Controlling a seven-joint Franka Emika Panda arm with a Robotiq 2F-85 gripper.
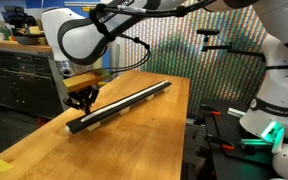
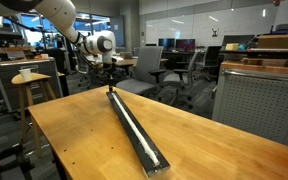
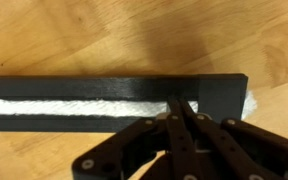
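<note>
A long black bar point(image 1: 119, 107) lies on the wooden table, with a white fibrous strip point(image 3: 79, 107) along its middle groove. A white tuft point(image 3: 249, 105) pokes out past one end of the bar. My gripper is down at the strip close to that end, its narrow fingers together with a bit of the white strip pinched between them. In exterior view 1 the gripper point(image 1: 86, 109) stands over the bar's left end. Exterior view 2 has the gripper point(image 2: 111, 91) at the bar's far end, small and dark. The strip right under the fingertips is hidden.
The wooden table point(image 2: 224, 130) is otherwise largely bare, with free room on both sides of the bar. A wooden stool point(image 2: 29, 80) stands beside the table. A black mount with the base of my white arm point(image 1: 269, 120) is at the right table edge.
</note>
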